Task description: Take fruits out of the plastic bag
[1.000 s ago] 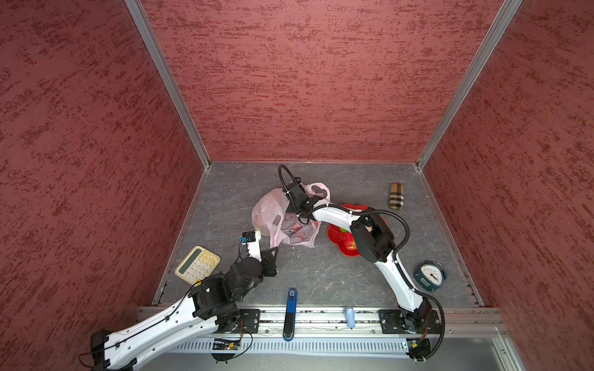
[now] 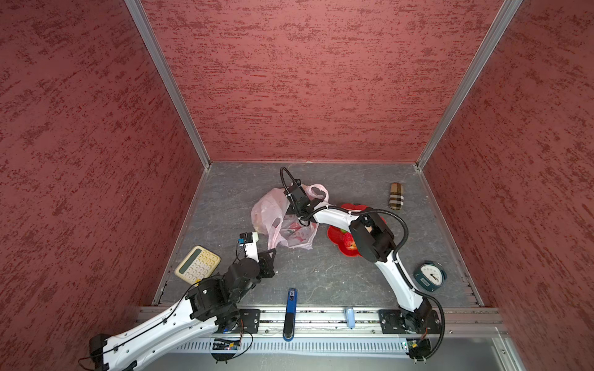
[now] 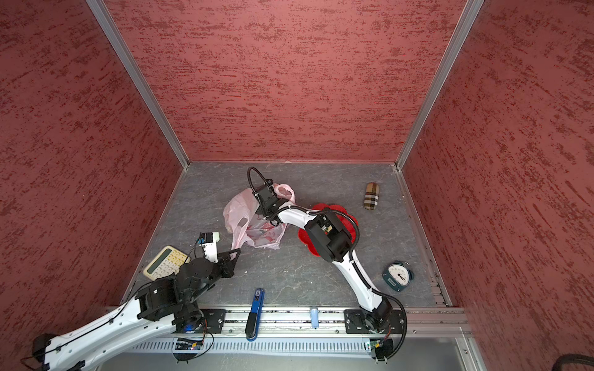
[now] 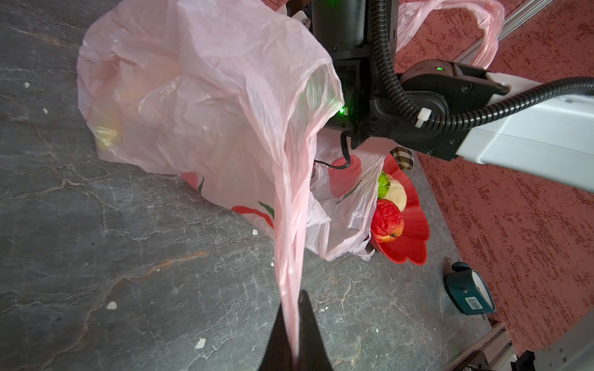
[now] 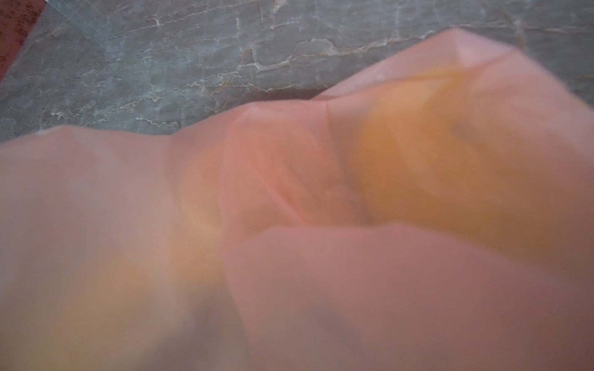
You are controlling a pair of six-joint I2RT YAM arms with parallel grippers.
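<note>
A pink plastic bag [image 2: 269, 213] [image 4: 185, 105] lies crumpled at the table's middle left. My left gripper [image 2: 272, 253] is shut on a twisted strand of it, pulled toward the front. My right gripper's body [image 3: 266, 201] reaches over and into the bag; its fingers are hidden. The right wrist view is blurred and filled by pink film, with orange-yellow shapes [image 5: 451, 160] showing through. A red flower-shaped bowl [image 4: 414, 247] to the right holds a red fruit [image 4: 386, 219], a green one [image 4: 382, 184] and a pale one.
A calculator [image 2: 196, 264] lies front left, a clock [image 2: 430, 275] front right, a plaid roll [image 2: 396, 195] back right. A blue tool [image 2: 289, 314] lies at the front edge. The table around the bag is otherwise fairly clear.
My left gripper has moved slightly toward the front with the bag's strand, drawing it a little. My right arm has shifted very slightly within the bag.
</note>
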